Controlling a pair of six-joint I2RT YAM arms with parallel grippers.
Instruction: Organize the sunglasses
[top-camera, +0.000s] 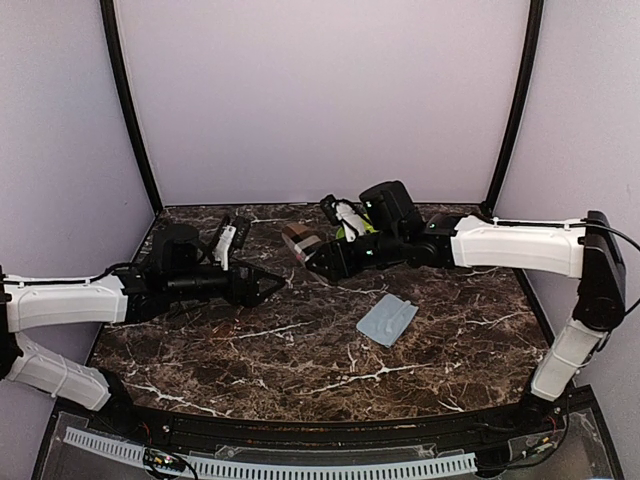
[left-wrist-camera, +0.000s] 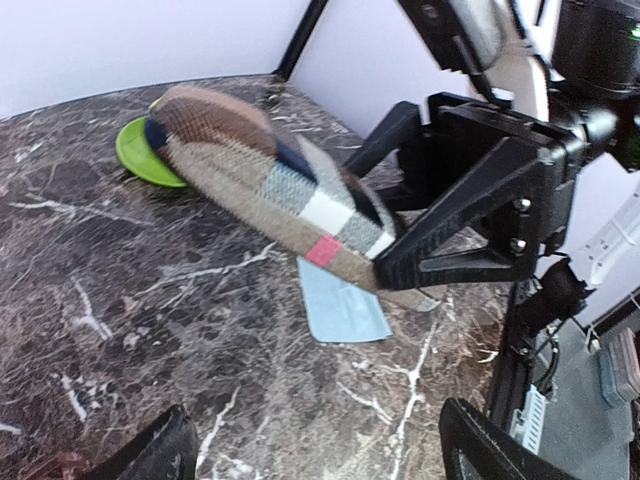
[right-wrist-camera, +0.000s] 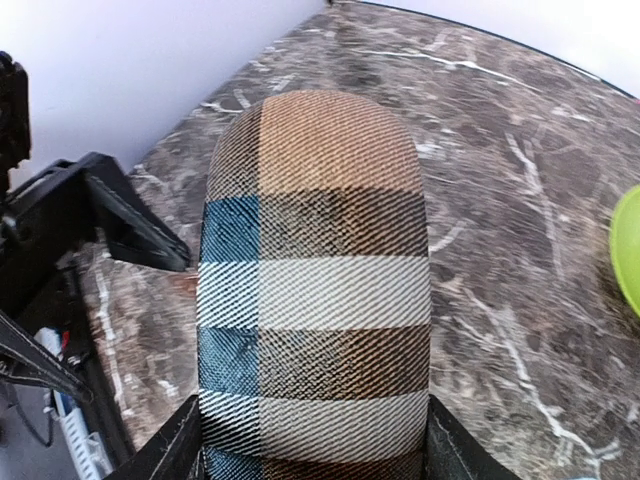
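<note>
A plaid case (left-wrist-camera: 270, 185) in brown, white and navy is raised above the table, tilted, with its rounded end pointing away from my right gripper (top-camera: 328, 262). That gripper is shut on its near end; in the right wrist view the case (right-wrist-camera: 315, 290) fills the middle and covers most of the view between the fingers. My left gripper (top-camera: 265, 287) stands open at the left of the case, apart from it, its fingers (left-wrist-camera: 155, 452) wide and empty. No sunglasses can be made out clearly; a reddish-brown patch shows at the lower left of the left wrist view, too indistinct to name.
A light blue cloth (top-camera: 388, 320) lies flat right of centre. Behind the right arm, a green plate (left-wrist-camera: 145, 152) is partly hidden. The front of the dark marbled table (top-camera: 300, 380) is clear.
</note>
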